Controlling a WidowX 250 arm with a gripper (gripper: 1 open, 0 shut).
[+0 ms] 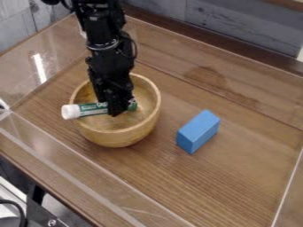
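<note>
A tan round bowl [119, 133] stands on the wooden table. The black arm reaches down from the top into it, and my gripper [112, 105] is shut on a green tube with a white end [80, 111] in the bowl. The tube lies slanted, its white end toward the bowl's left rim. Part of the tube is hidden behind the fingers.
A blue block [198, 129] lies on the table right of the bowl. The right and front of the table [225, 186] are otherwise clear. A pale wall edge runs along the back.
</note>
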